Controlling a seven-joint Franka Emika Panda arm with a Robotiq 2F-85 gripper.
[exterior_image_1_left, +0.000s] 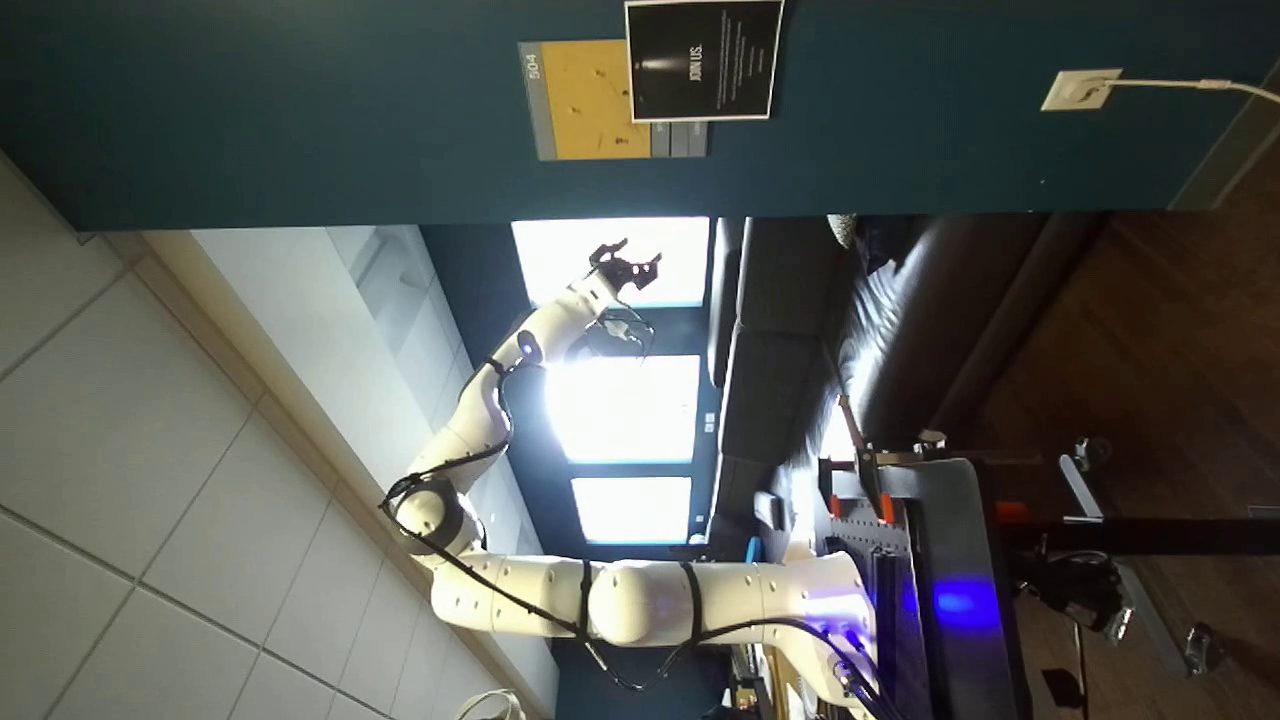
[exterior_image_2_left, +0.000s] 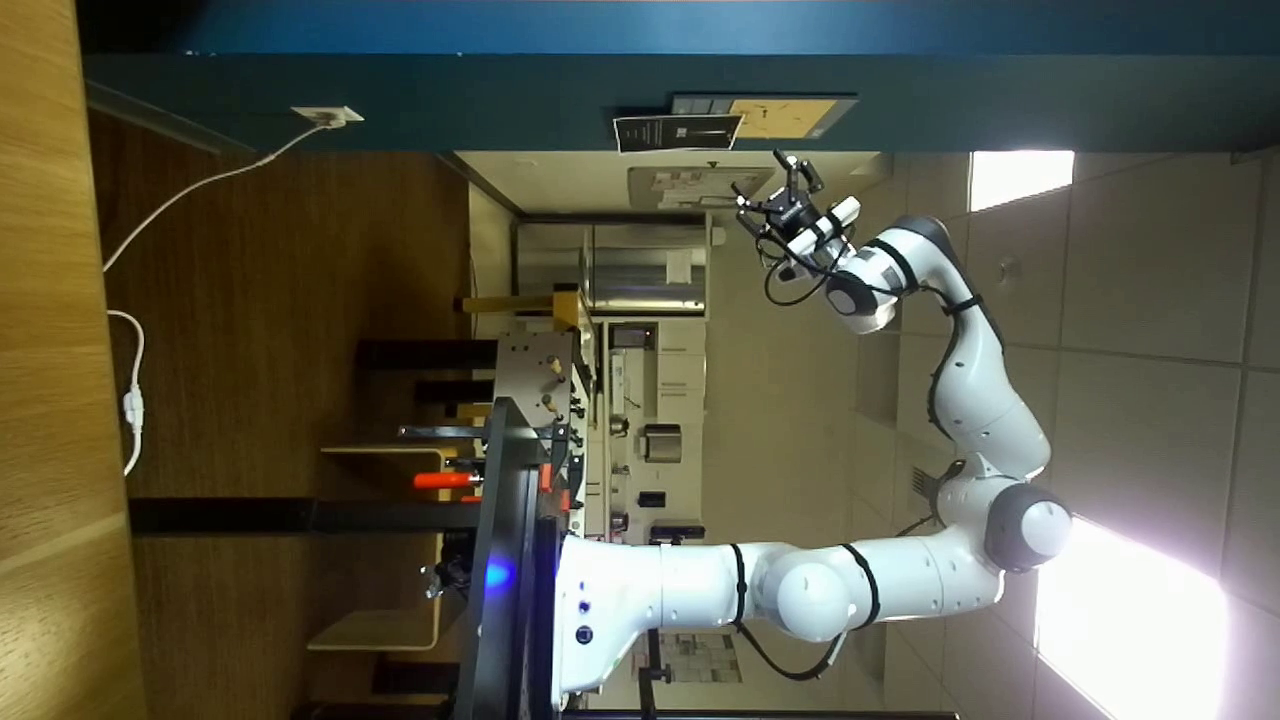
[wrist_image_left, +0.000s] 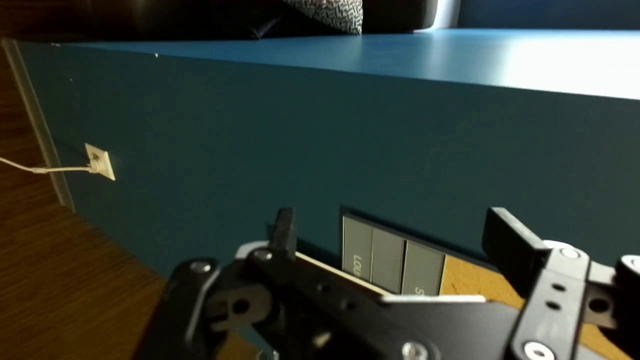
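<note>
My gripper is open, its two black fingers wide apart with nothing between them in the wrist view. Past the fingers, on a dark teal wall (wrist_image_left: 288, 138), is a wall sign (wrist_image_left: 387, 255) with grey panels and a yellow part, partly hidden by the gripper. In exterior view 1 the gripper (exterior_image_1_left: 636, 256) hangs in front of a bright window. Exterior view 2 shows the gripper (exterior_image_2_left: 765, 186) just below the sign (exterior_image_2_left: 786, 118) in the picture, and a black poster (exterior_image_2_left: 678, 132) overlaps that sign. How far the fingertips are from the wall, I cannot tell.
Both exterior pictures lie on their side. The arm's base stands on a dark table (exterior_image_1_left: 978, 576) with clamps at its edge. A white cable runs from a wall outlet (exterior_image_1_left: 1080, 90). Dark sofas (exterior_image_1_left: 786, 288) sit by the windows. Around the gripper the air looks free.
</note>
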